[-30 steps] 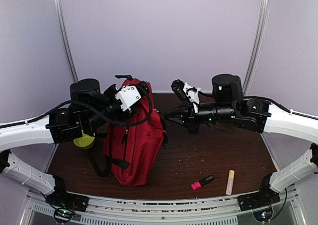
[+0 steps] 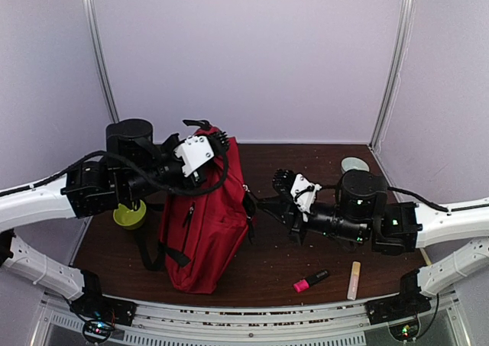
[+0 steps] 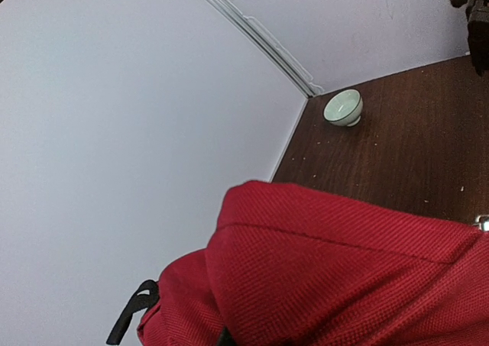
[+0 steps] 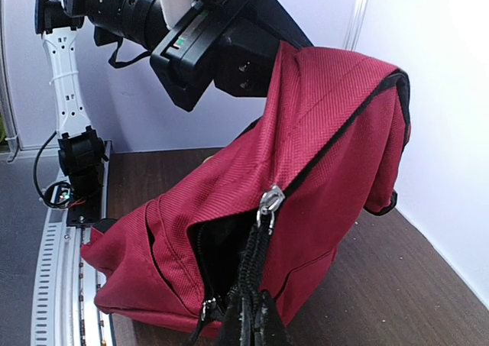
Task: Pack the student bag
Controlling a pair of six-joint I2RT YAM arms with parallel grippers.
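Observation:
The red backpack point(image 2: 206, 235) is held up on the left side of the table, its top beside my left arm. Red cloth point(image 3: 328, 262) fills the lower left wrist view and hides most of my left gripper, which is shut on the bag's upper part. In the right wrist view, my right gripper is shut on the dark cord of the zipper pull point(image 4: 252, 258). That cord runs taut to the metal slider point(image 4: 271, 201) at the bag's side. A dark gap point(image 4: 225, 247) shows in the zipper below the slider.
A pink-and-black marker point(image 2: 311, 280) and a pale yellow stick point(image 2: 354, 280) lie near the front edge. Beside the bag is a yellow-green bowl point(image 2: 129, 216). A pale bowl point(image 2: 354, 164) sits at the back right. Bare table point(image 2: 267, 254) lies right of the bag.
My right gripper has moved toward the table's front, and the zipper pull has shifted the same way along the bag's side. The bag's lower end has come slightly nearer the front edge.

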